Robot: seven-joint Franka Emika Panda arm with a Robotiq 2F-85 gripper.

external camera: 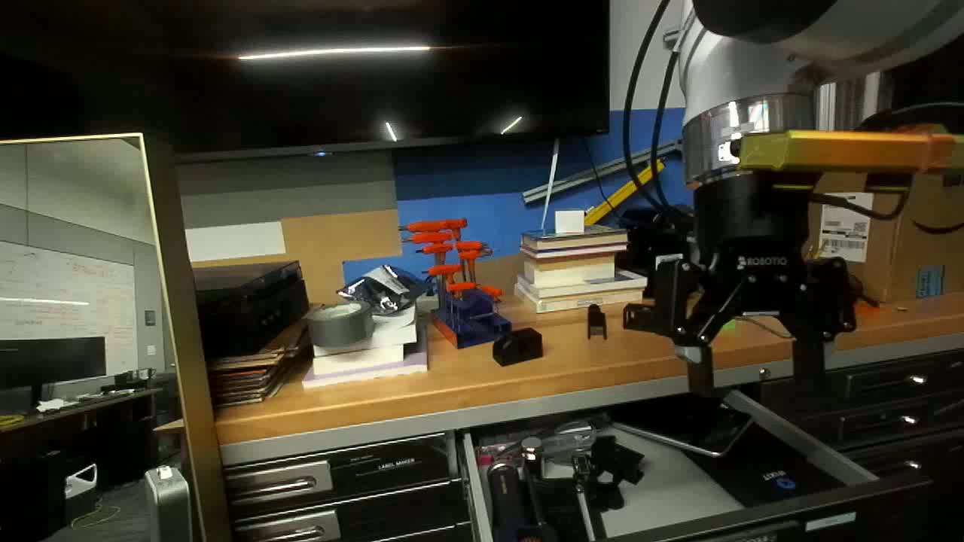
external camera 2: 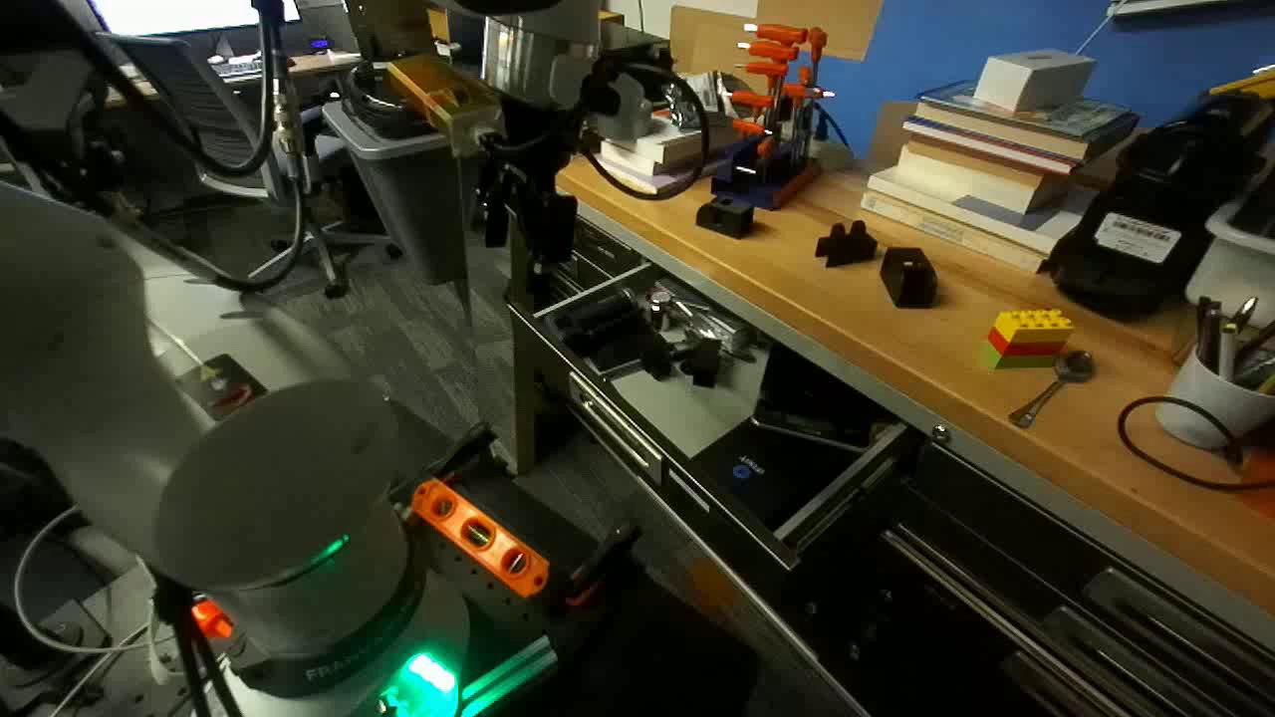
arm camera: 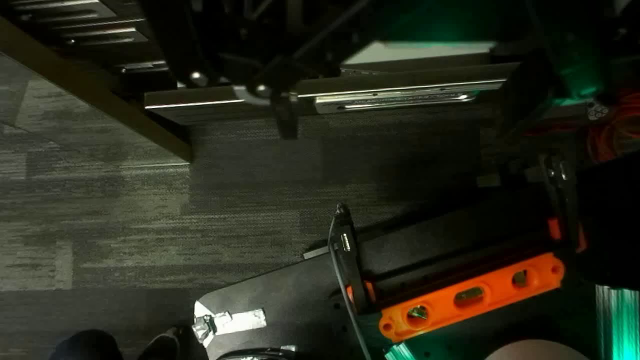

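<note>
My gripper (external camera: 751,366) is open, its two fingers well apart with nothing between them. In exterior view 1 it appears over the right part of an open drawer (external camera: 886,479). From the side, in exterior view 2, the gripper (external camera 2: 526,227) hangs above the floor side of that drawer. Looking down in the wrist view, the drawer's front (arm camera: 408,90) runs between and behind the fingers. Inside lie dark tools (external camera 2: 598,317), a black tablet-like item (external camera: 687,420) and a dark box (external camera 2: 747,460).
Along the wooden bench stand red-handled hex keys (external camera 2: 774,72), stacked books (external camera 2: 956,209), black blocks (external camera 2: 908,277), a toy-brick stack (external camera 2: 1025,339), a spoon (external camera 2: 1052,388) and a white cup (external camera 2: 1213,394). An orange level (arm camera: 474,297) lies on the robot's base.
</note>
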